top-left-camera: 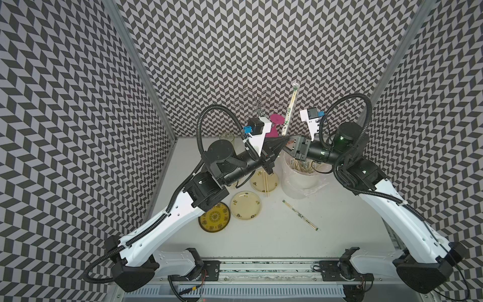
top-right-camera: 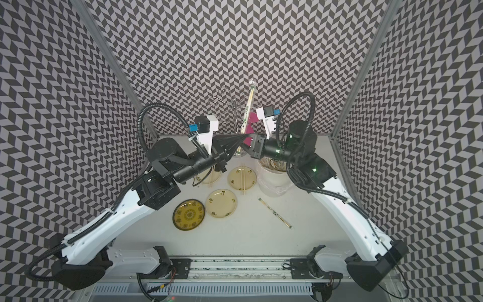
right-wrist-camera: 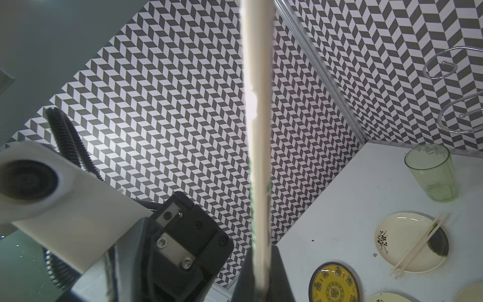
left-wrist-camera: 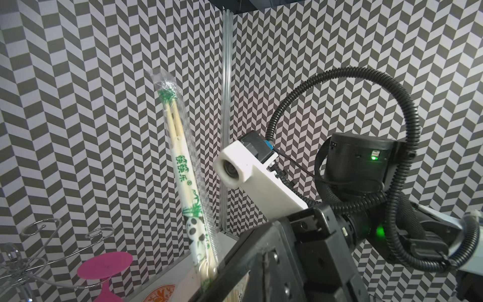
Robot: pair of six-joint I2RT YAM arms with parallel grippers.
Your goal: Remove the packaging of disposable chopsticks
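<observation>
A pair of chopsticks in a clear wrapper with green print stands upright between my grippers, which meet at the middle in both top views. My left gripper is shut, its tips overlapping my right gripper. The right wrist view shows the pale packet running down into my right gripper's dark, narrowly closed fingers; that gripper is shut on it. Whether the left fingertips touch the packet is hidden. Another wrapped pair lies on the table at front right.
Several plates, including a yellow one, stand centre-left, some with bare chopsticks on them. A white container sits under the right arm, with a green glass, pink object and wire rack behind. The front right table is mostly clear.
</observation>
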